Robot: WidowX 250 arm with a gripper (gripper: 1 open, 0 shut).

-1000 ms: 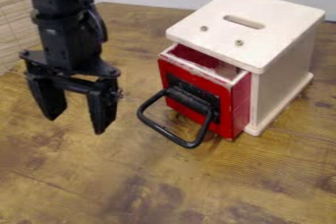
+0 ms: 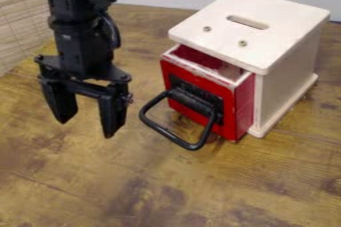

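My black gripper (image 2: 86, 107) hangs at the left over the wooden table, its two fingers spread apart with nothing visible between them. To its right stands a white cabinet (image 2: 288, 72) with a red drawer front (image 2: 232, 110), slightly pulled out so that part of its inside shows at the top. A black loop handle (image 2: 168, 134) juts from the red front toward the front left, apart from the gripper.
The wooden table (image 2: 160, 191) is clear across the foreground and to the right of the cabinet. A woven mat (image 2: 19, 32) lies at the back left edge.
The arm and gripper have shifted very slightly over the last second. The cabinet, drawer and handle have not moved.
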